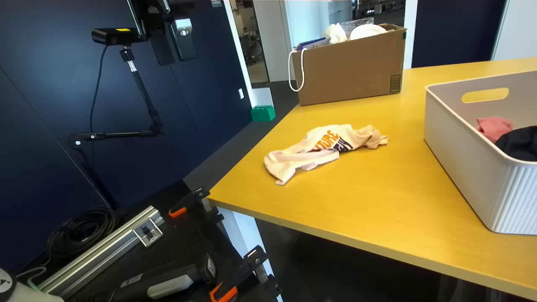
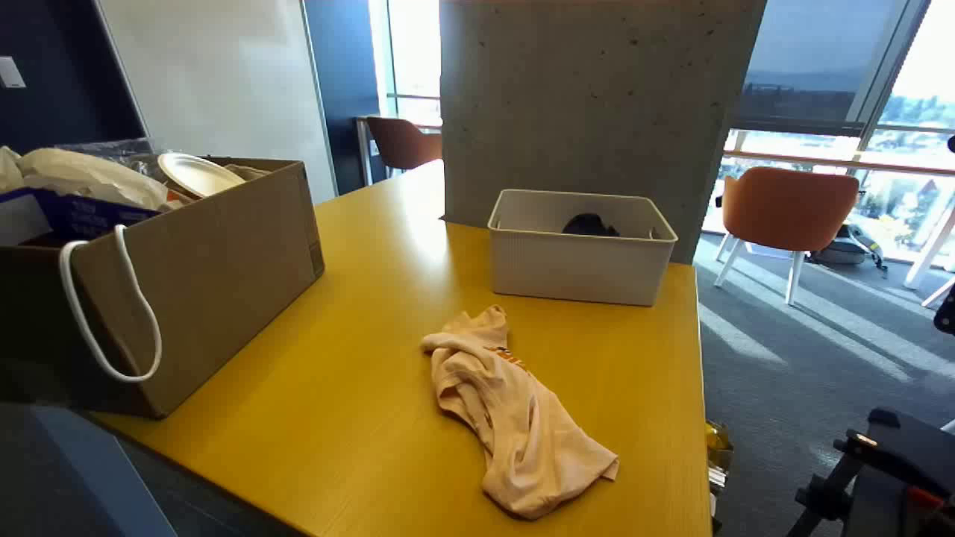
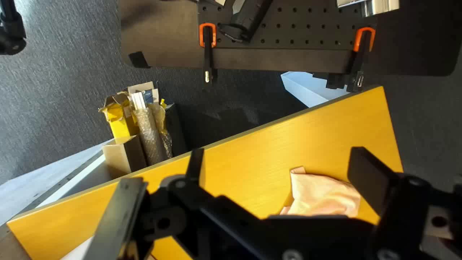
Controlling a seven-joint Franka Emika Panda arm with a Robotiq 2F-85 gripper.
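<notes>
A crumpled peach shirt [image 1: 322, 146] with orange and dark lettering lies on the yellow table [image 1: 382, 201], apart from everything else on it. Exterior view 2 shows the same shirt [image 2: 524, 429] loosely bunched, in front of the pale bin. High above the table, my gripper stands open in the wrist view, its fingers wide apart and nothing between them touching. Part of the shirt [image 3: 322, 195] appears below it towards the right finger, partly hidden by the gripper's body. Of the exterior views, only exterior view 1 shows part of the gripper, at its top edge.
A pale ribbed bin [image 1: 463, 166] holds a pinkish cloth [image 1: 493, 128] and a black cloth [image 1: 518, 143]. An open cardboard box [image 1: 350, 73], filled with assorted items, stands at another part of the table. Bare tabletop separates the shirt from both. Orange-tipped clamps [image 3: 208, 39] grip a dark surface beside the table.
</notes>
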